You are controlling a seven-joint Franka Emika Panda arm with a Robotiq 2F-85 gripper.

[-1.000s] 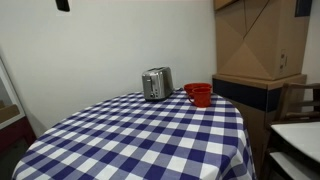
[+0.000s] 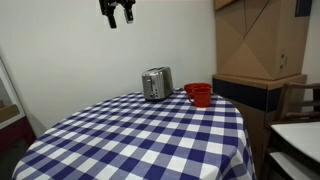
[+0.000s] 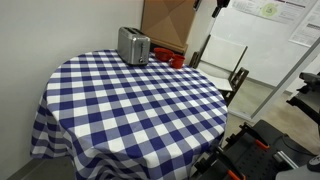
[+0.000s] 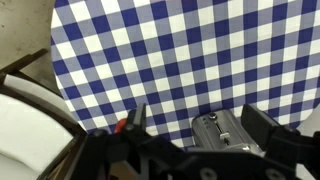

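A silver toaster (image 2: pixel 157 84) stands at the far side of the table, seen also in the second exterior view (image 3: pixel 133 46). Just right of it sit a red mug (image 2: pixel 201 97) and another red vessel, partly hidden behind the mug in the first exterior view. My gripper (image 2: pixel 120 19) hangs high above the table with its fingers spread and nothing between them. Looking down from the wrist, the toaster (image 4: pixel 223 130) shows partly behind the right finger, and a bit of red (image 4: pixel 122 126) peeks out beside the left one.
A blue-and-white checked cloth (image 3: pixel 130 100) covers the round table, bare over most of its surface. Cardboard boxes (image 2: pixel 258 40) are stacked behind its right side. A chair (image 3: pixel 220 75) stands close to the table edge.
In the first exterior view my gripper has moved right and come lower into the frame, with both fingers now showing. The toaster and red vessels have stayed put.
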